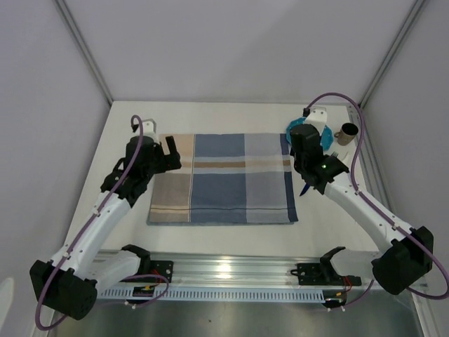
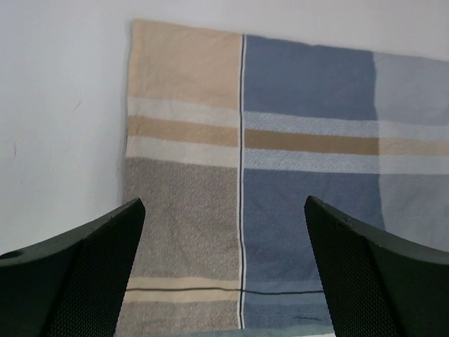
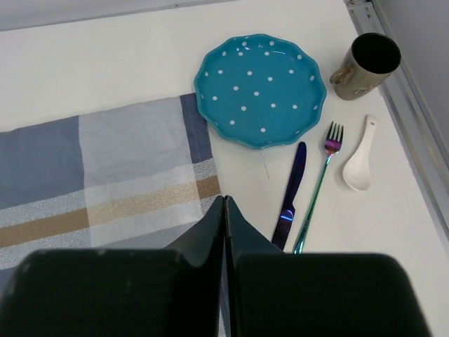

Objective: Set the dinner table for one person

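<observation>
A striped placemat (image 1: pixel 217 189) lies flat on the white table. My left gripper (image 1: pixel 170 154) is open above its left end, nothing between the fingers. My right gripper is shut with nothing showing between its fingers, above the right end. Beyond it, in the right wrist view, are a blue dotted plate (image 3: pixel 259 91), a grey mug (image 3: pixel 365 67), a dark blue knife (image 3: pixel 289 200), a rainbow fork (image 3: pixel 319 179) and a white spoon (image 3: pixel 358 165). In the top view the right arm partly hides the plate.
The table (image 1: pixel 217 116) is bare behind, left of and in front of the placemat. The tableware is grouped at the back right, near the table's right edge and metal frame.
</observation>
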